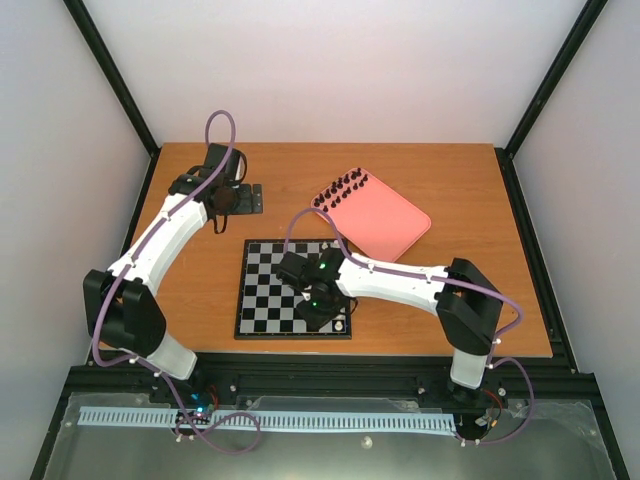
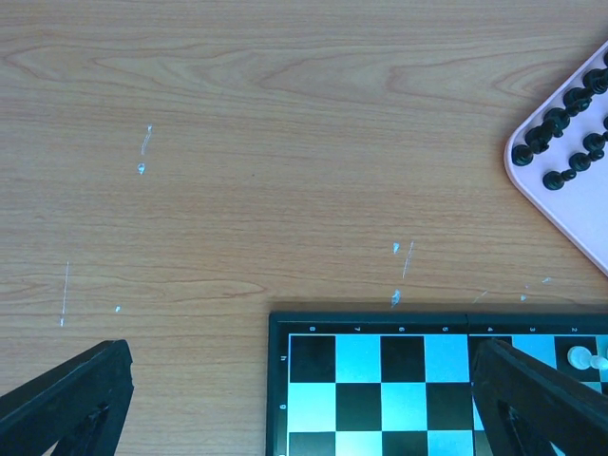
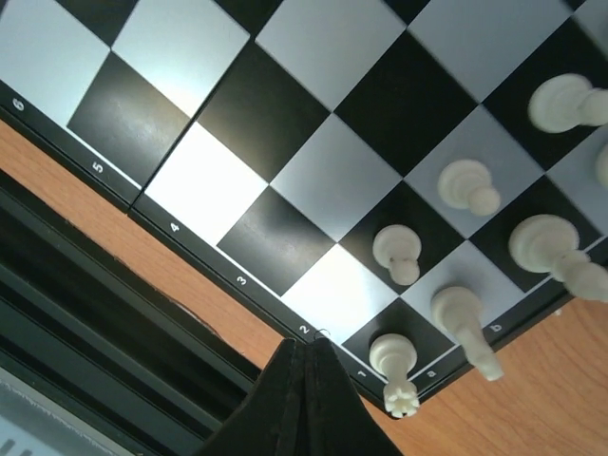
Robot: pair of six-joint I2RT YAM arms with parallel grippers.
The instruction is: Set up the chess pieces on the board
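The chessboard (image 1: 262, 300) lies front-centre. In the right wrist view white pieces stand grouped on it: a rook (image 3: 393, 366) in the corner, pawns (image 3: 397, 249) (image 3: 465, 185) and several taller pieces (image 3: 461, 313). My right gripper is over that corner, its fingers together; what is between them is hidden. My left gripper is open above the table behind the board's left side, nothing between its fingers.
A pink tray (image 1: 390, 220) at the back right holds several black pieces (image 2: 556, 122) in rows along its left end. The table (image 1: 470, 190) is otherwise clear at back left and right.
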